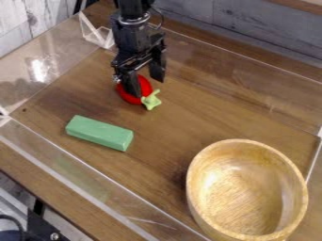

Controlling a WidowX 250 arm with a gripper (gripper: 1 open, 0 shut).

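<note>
My black gripper (134,72) reaches down from the top, its fingers around a red object (142,87) with a light green stem-like part (151,102), resting on the wooden surface. The dark fingers partly hide the red object; whether they touch it or how far they are closed is hard to tell.
A mint green block (100,133) lies to the front left. A large pale wooden bowl (246,188) stands at the front right. The middle and back right of the wooden surface (214,104) are clear, with clear walls along the edges and grey planks behind.
</note>
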